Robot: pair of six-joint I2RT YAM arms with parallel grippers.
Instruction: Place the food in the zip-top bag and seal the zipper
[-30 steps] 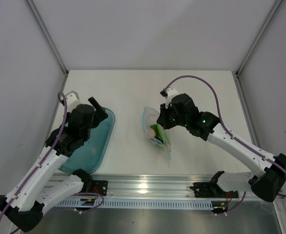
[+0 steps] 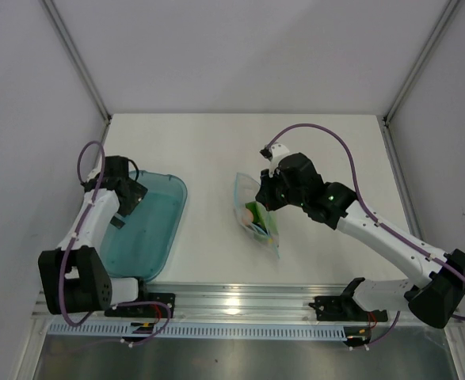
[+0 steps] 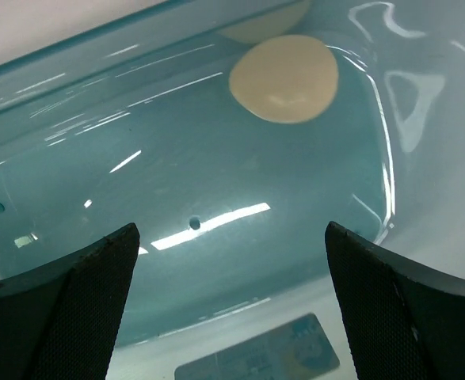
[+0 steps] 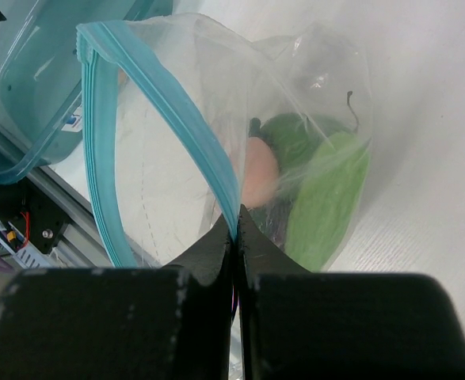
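The zip top bag (image 2: 256, 214) stands mid-table with an egg and green vegetables inside; in the right wrist view its teal zipper (image 4: 184, 127) is gripped by my shut right gripper, the egg (image 4: 260, 170) and a green pepper (image 4: 327, 190) behind the clear film. My left gripper hangs open over the teal tray (image 2: 145, 237) at the left. In the left wrist view a pale egg-shaped food (image 3: 283, 79) lies in the tray near its far corner, between and beyond the open fingers, not held.
The white table (image 2: 327, 142) is clear at the back and right of the bag. Walls border the table on the left, back and right. A metal rail (image 2: 232, 293) runs along the front edge.
My left arm has swung back to the left, its gripper now lower over the tray. The right arm and the bag are nearly unchanged.
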